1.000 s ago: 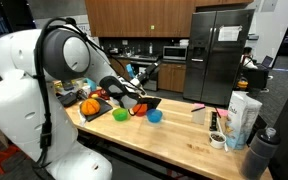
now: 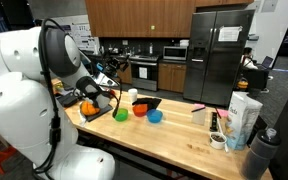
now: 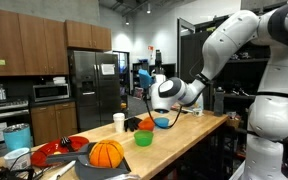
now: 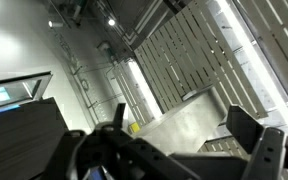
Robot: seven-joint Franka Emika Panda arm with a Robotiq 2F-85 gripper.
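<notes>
In the wrist view my gripper stands open, its dark fingers [image 4: 114, 127] wide apart and nothing held between them. The camera there looks up past them at ceiling slats and part of the room. In exterior view 1 my arm [image 2: 26, 55] is raised at the left, above and clear of the table. Below lie a green bowl [image 2: 121, 115], a red-orange bowl [image 2: 140, 111] and a blue bowl [image 2: 155, 116]. A white cup [image 2: 132, 95] stands behind them. The orange round object [image 3: 108, 154] sits at the near end in exterior view 2.
A black flat item [image 2: 148, 102] lies behind the bowls. A bag [image 2: 244, 115], a dark canister [image 2: 261, 155] and small containers crowd the right end. The tabletop [image 2: 182, 138] is mostly clear between them and the bowls. A blue pot [image 3: 17, 136] stands at the far left.
My arm has swung left and drawn back from above the bowls, rising to the left side of the table. The bowls and cup show no visible movement.
</notes>
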